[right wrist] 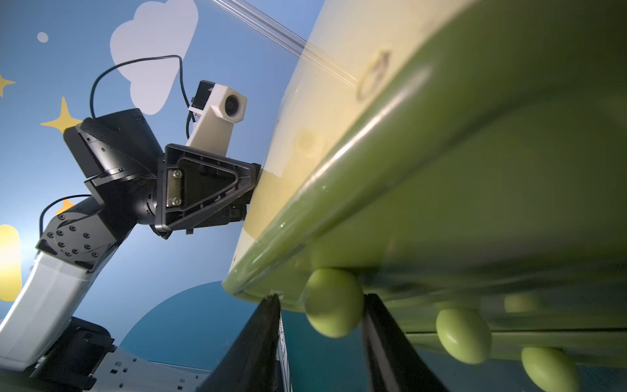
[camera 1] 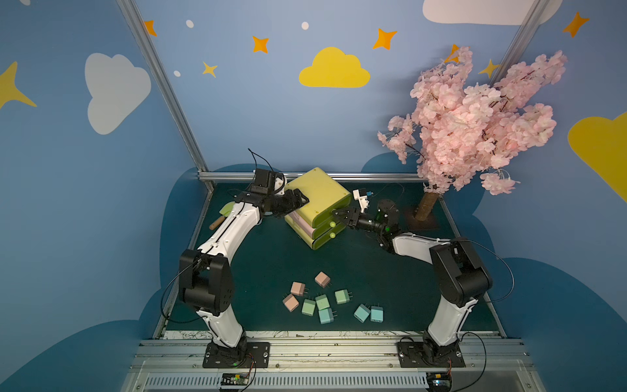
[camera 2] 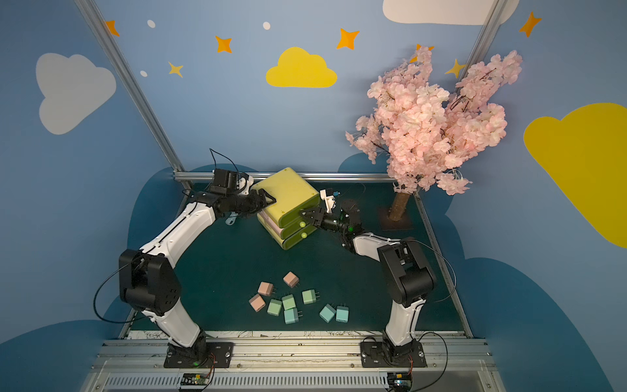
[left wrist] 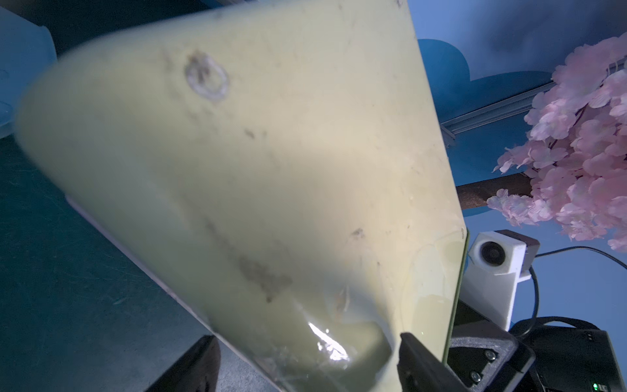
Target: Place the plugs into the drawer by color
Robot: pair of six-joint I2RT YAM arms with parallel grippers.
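Observation:
A yellow-green drawer unit [camera 1: 318, 192] stands at the back centre. My left gripper is at its top left, fingers apart over the corner; whether they grip it is unclear. My right gripper has its fingers apart around the round green knob [right wrist: 333, 297] on the top drawer's front, not clearly closed on it. Several plugs lie loose near the front: pink [camera 1: 297, 288], green [camera 1: 342, 296] and blue [camera 1: 376, 313].
A pink blossom tree [camera 1: 470, 124] stands at the back right, just beyond my right arm. A small object [camera 1: 218, 219] lies behind my left arm. The middle front of the mat, around the plugs, is clear.

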